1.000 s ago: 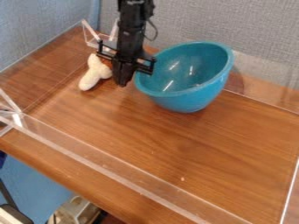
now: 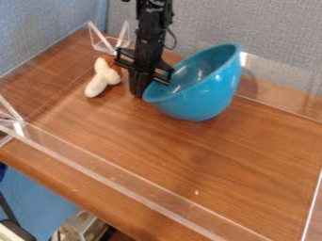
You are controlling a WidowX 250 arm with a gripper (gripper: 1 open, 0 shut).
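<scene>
My black gripper (image 2: 141, 80) hangs at the top centre, its fingertips low at the left rim of a blue bowl (image 2: 201, 89). The bowl is tipped, its far right side raised. The gripper appears shut; whether the rim is between its fingers is unclear. A pale, elongated object (image 2: 101, 77) lies on the wooden surface just left of the gripper.
Clear plastic edges frame the wooden table (image 2: 189, 179) at left, front and right. Grey walls stand behind. The front and right of the surface are free.
The gripper has moved slightly down against the bowl's left side, and the bowl has tilted further, its right rim rising.
</scene>
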